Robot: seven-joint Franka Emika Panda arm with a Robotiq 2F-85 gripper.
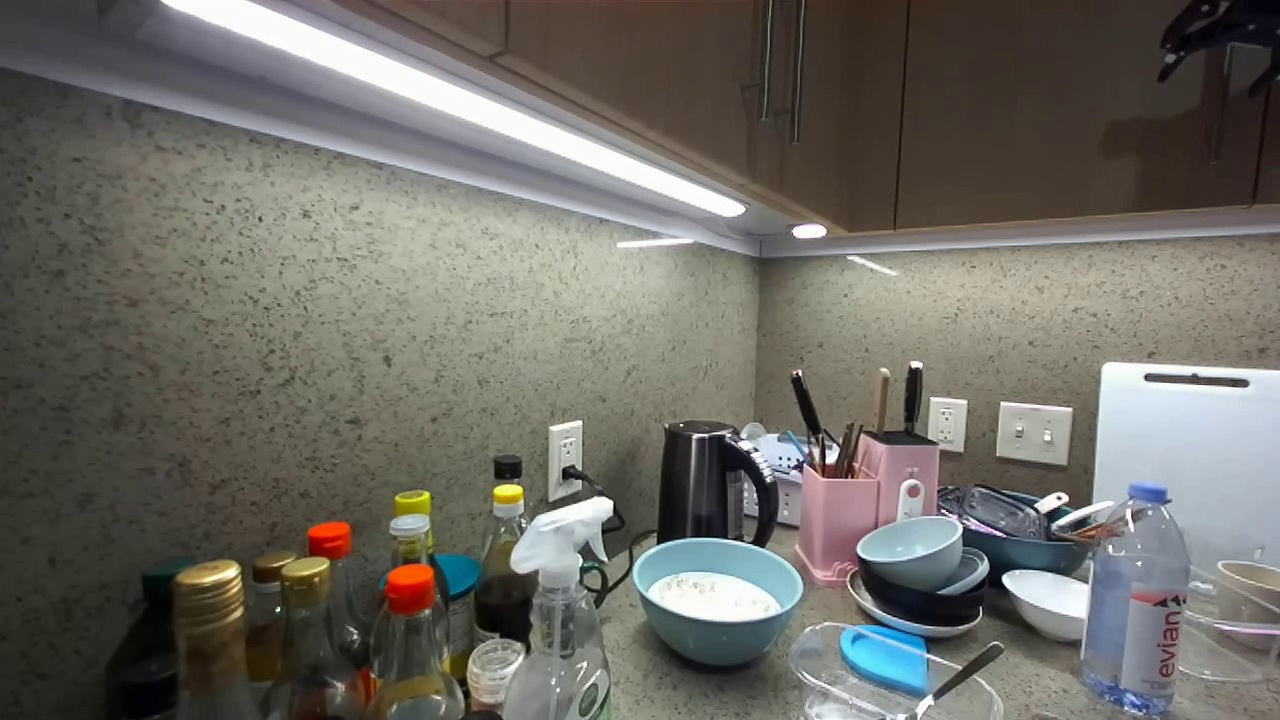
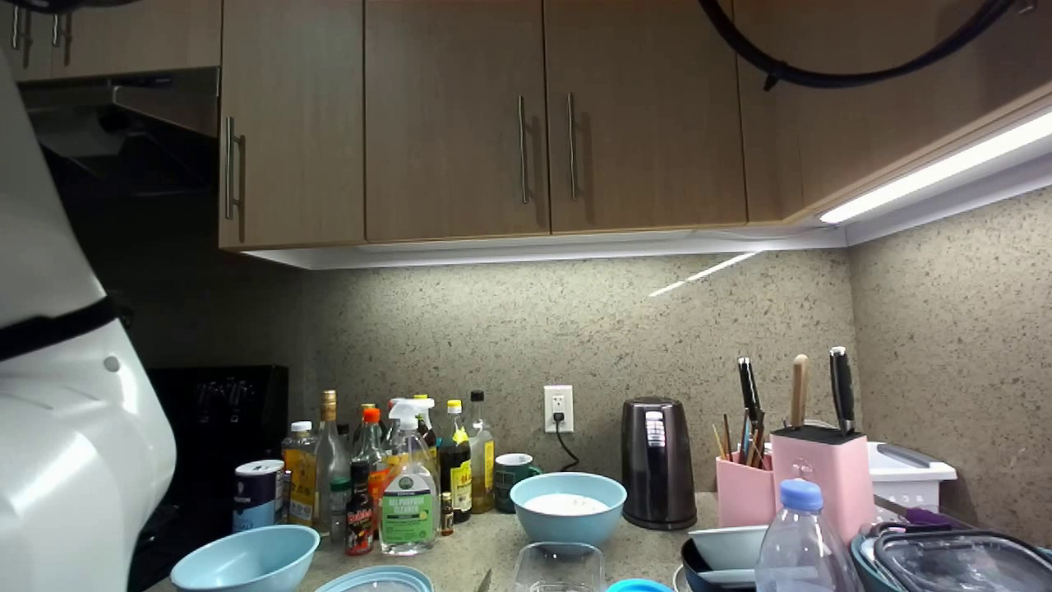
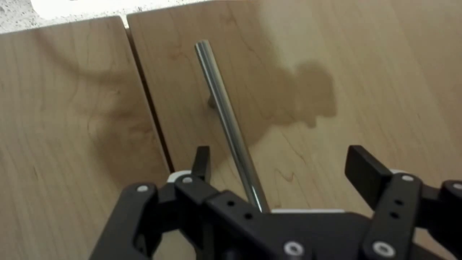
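In the wrist view, my gripper stands open in front of a light wooden cabinet door (image 3: 368, 108). A slim metal bar handle (image 3: 229, 117) crosses the gap between the fingers at a slant, nearer the left one, and its lower end is hidden behind the gripper body. Nothing is clasped, and whether a finger touches the door cannot be told. In exterior view 1, only the gripper (image 1: 1221, 74) shows at the top right corner, by the right-hand cupboard's handle (image 1: 1221, 108).
Below the cupboards, the counter is crowded: a blue bowl with white contents (image 1: 716, 596), a black kettle (image 1: 702, 486), a pink knife block (image 1: 900, 474), a water bottle (image 1: 1134, 600), a spray bottle (image 1: 560, 636) and several sauce bottles. A white cutting board (image 1: 1188, 462) leans at the right.
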